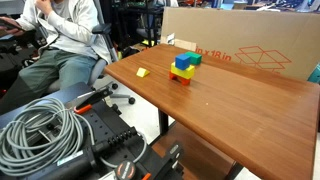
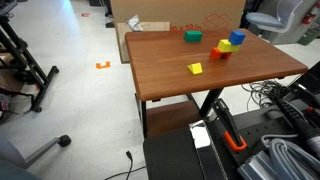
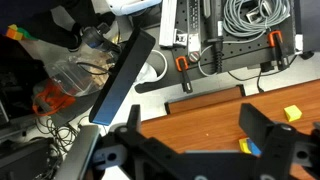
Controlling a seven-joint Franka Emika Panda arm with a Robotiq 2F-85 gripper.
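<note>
In exterior view 1, a stack stands on the brown table (image 1: 245, 115): a blue block (image 1: 182, 62) on top, a yellow block (image 1: 182, 72) under it and a red block (image 1: 184, 81) at the bottom. Beside the stack is a green block (image 1: 194, 58); in exterior view 2 a green block (image 2: 193, 36) lies apart from it. A loose yellow block (image 2: 194, 69) rests nearer the table's edge. My gripper is open in the wrist view, its fingers (image 3: 128, 150) wide apart with only table and floor between. Blue (image 3: 252, 147) shows partly behind the right finger.
A large cardboard sheet (image 1: 245, 38) stands behind the table. Coiled grey cable (image 1: 42, 140) and tools lie on the dark robot stand. A seated person (image 1: 65, 35) is at the left. Much of the tabletop is bare.
</note>
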